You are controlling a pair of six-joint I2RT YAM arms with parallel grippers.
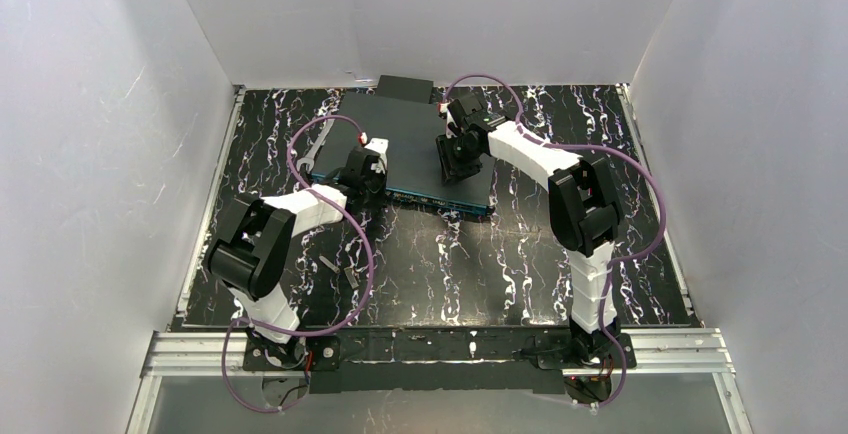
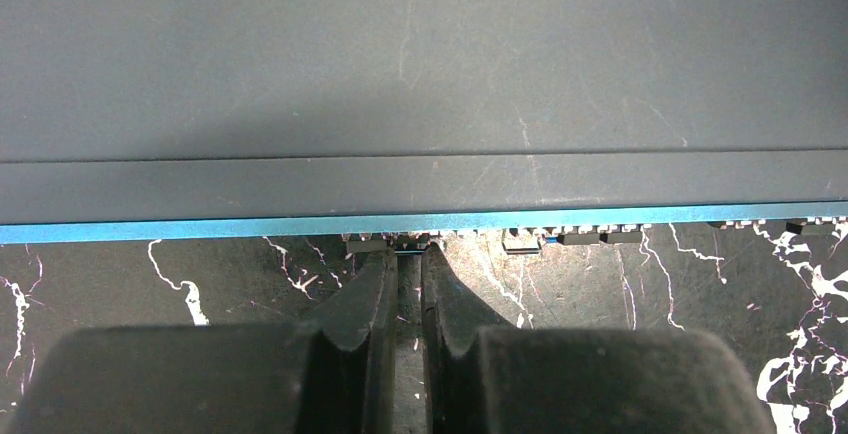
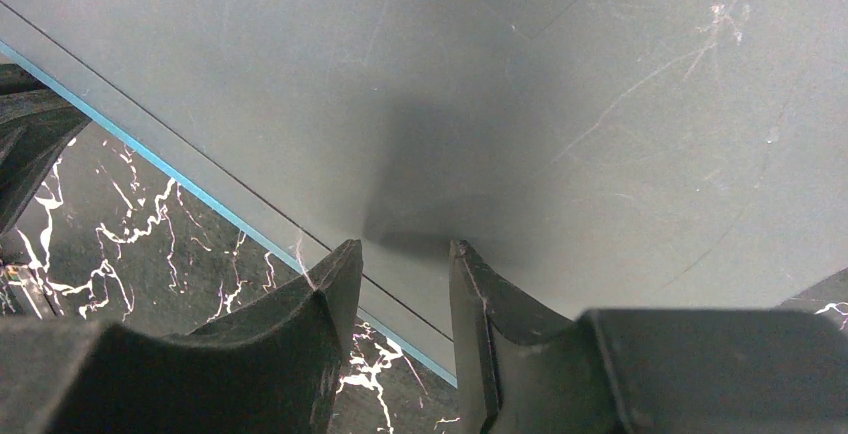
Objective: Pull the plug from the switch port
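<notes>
The switch (image 1: pixel 408 134), a wide grey box with a blue front edge (image 2: pixel 200 229), lies at the back of the table. In the left wrist view a row of ports and small dark fittings (image 2: pixel 580 237) pokes out below that edge. My left gripper is at the front edge, its fingertips close together, narrowly parted, at a small dark piece (image 2: pixel 365 246); whether they grip it is unclear. My right gripper hovers low over the switch's top near the front edge, part open with nothing between its fingers.
A smaller dark panel (image 1: pixel 405 87) lies behind the switch. Loose small metal pieces (image 1: pixel 350 277) rest on the marble table at front left. The front middle and right of the table are clear. Walls enclose the back and sides.
</notes>
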